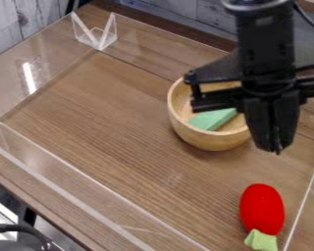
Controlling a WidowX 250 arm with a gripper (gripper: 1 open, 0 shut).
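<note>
The dark grey gripper (pixel 271 125) fills the upper right, close to the camera, over a wooden bowl (pixel 187 125); its fingertips point down and appear shut, with nothing visible between them. The bowl holds a green item (pixel 212 119) and is partly hidden behind the gripper. A red oval object (pixel 262 209) with a pale green piece (pixel 261 240) at its lower end lies at the lower right of the table, below the gripper in the picture.
A clear plastic V-shaped stand (pixel 97 31) stands at the back left of the wooden table (pixel 87 157). The left and middle of the table are otherwise clear. Dark cables show at the lower left corner.
</note>
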